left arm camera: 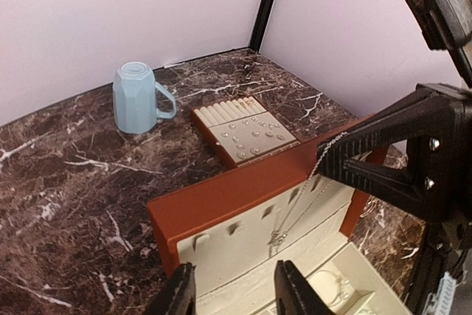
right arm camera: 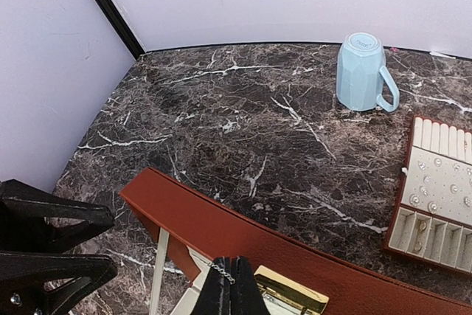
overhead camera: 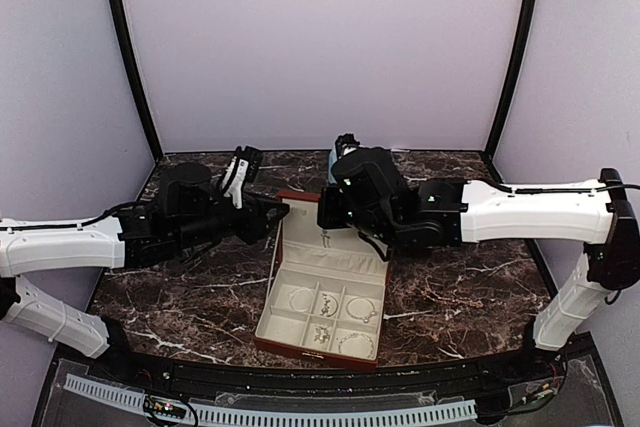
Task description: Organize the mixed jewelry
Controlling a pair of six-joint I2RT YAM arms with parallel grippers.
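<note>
The open jewelry box has a reddish-brown lid standing up, with a row of small hooks on its inner face. From my right gripper, shut on its chain, a thin silver necklace hangs in front of that inner face. Its small pendant dangles low near the lid's lining. My left gripper is open at the lid's left side, fingers apart and nothing between them. Bracelets and other small pieces lie in the box's compartments.
Behind the lid, an upside-down light-blue mug stands on the dark marbled table. A tray with ring rolls and several earrings lies beside it. Table space left of the box is clear.
</note>
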